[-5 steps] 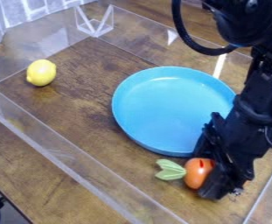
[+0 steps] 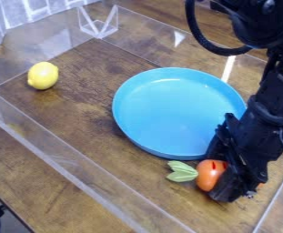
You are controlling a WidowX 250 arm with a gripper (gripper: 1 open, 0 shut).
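Observation:
My black gripper (image 2: 231, 173) reaches down at the right, its fingers shut around an orange carrot (image 2: 208, 177) with pale green leaves (image 2: 183, 171) poking out to the left. The carrot is low, near the wooden floor just in front of a round blue plate (image 2: 170, 105); its right part is hidden by the fingers.
A yellow lemon (image 2: 43, 75) lies at the upper left. Clear plastic walls border the wooden work area along the left, back and near side. The middle left of the wood is bare.
The gripper and carrot have shifted very slightly, and the blue plate has nudged a little to the left.

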